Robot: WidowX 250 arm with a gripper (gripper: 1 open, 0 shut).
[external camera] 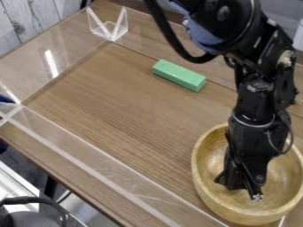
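My black gripper (243, 177) reaches down into a tan bowl (260, 208) at the lower right of the table, its fingertips low inside the bowl near the left-centre. The fingers look shut; I see nothing clearly held between them, though the dark fingertips and their shadow make the inside of the bowl hard to read.
A green block (179, 74) lies on the wooden table (106, 106) above and left of the bowl. A clear plastic piece (108, 25) stands at the top left. Transparent strips edge the table's left side. The middle of the table is clear.
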